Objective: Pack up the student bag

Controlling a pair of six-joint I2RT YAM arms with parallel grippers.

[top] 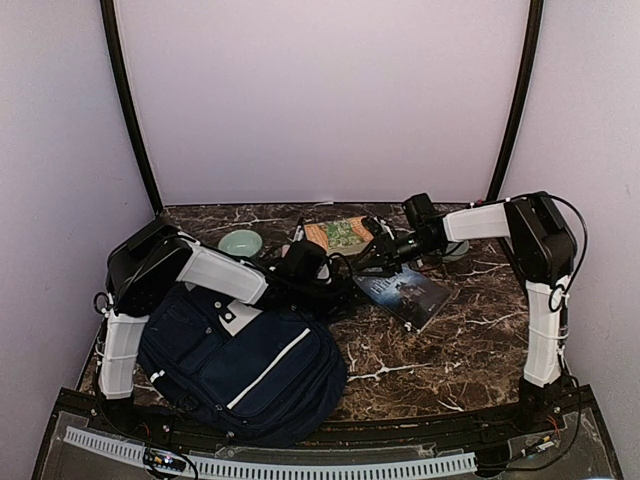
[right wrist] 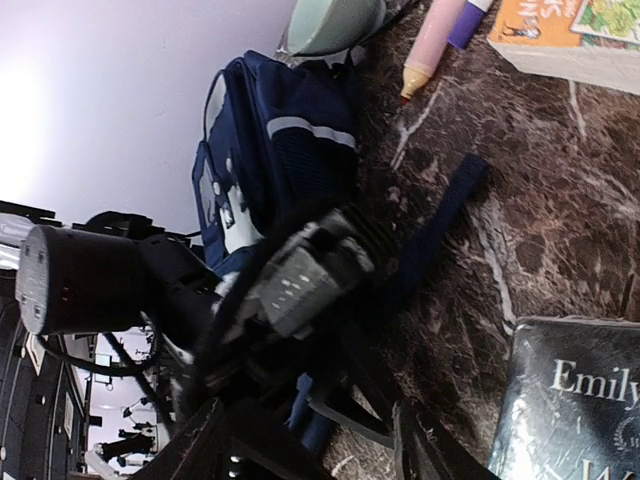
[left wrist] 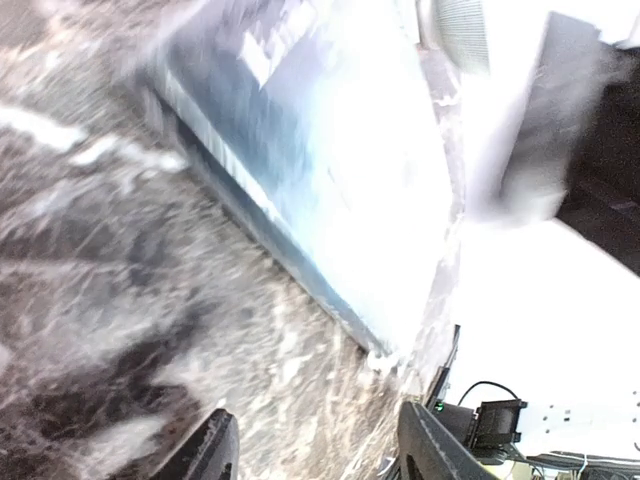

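A dark hardcover book [top: 412, 298] appears to lie cover up on the marble table; lettering beginning "Emily" shows on the book [right wrist: 575, 400] in the right wrist view. Left of it, my left gripper [top: 346, 296] is low over the table; the left wrist view shows its fingers [left wrist: 212, 455] apart and empty, with the book [left wrist: 310, 170] beyond them. My right gripper [top: 372, 258] is above the book's far left corner; its fingers [right wrist: 408, 450] stand apart, the left arm's gripper showing behind the gap. The navy bag [top: 260, 375] fills the front left.
At the back lies an orange and green book [top: 342, 234]. A pale green bowl [top: 240, 243] stands behind the bag. Pink [right wrist: 432, 48] and purple [right wrist: 468, 22] markers lie near that book. A navy strap [right wrist: 445, 215] crosses the table. The front right is clear.
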